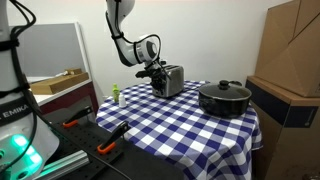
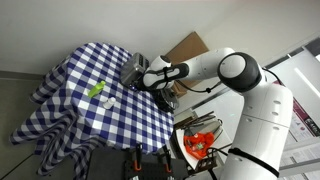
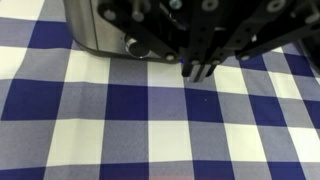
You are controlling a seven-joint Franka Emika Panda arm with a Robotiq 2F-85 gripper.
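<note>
My gripper is shut, with no object visible between its fingers. It hangs over the blue-and-white checked cloth (image 3: 128, 140), close beside a silver toaster (image 3: 88, 68). A round dark knob (image 3: 136, 47) shows low on the toaster's side, to the left of the fingertips in the wrist view. From exterior view 1, the toaster (image 1: 176, 76) stands at the back of the table, partly hidden behind the arm. Whether the fingers touch it cannot be made out.
A dark lidded pot (image 1: 224, 97) stands on the right part of the cloth. On the left are a green object (image 1: 115, 92) and a small white one (image 1: 121, 101). The cloth's middle and front are clear. Cardboard boxes (image 1: 285, 105) stand at the right.
</note>
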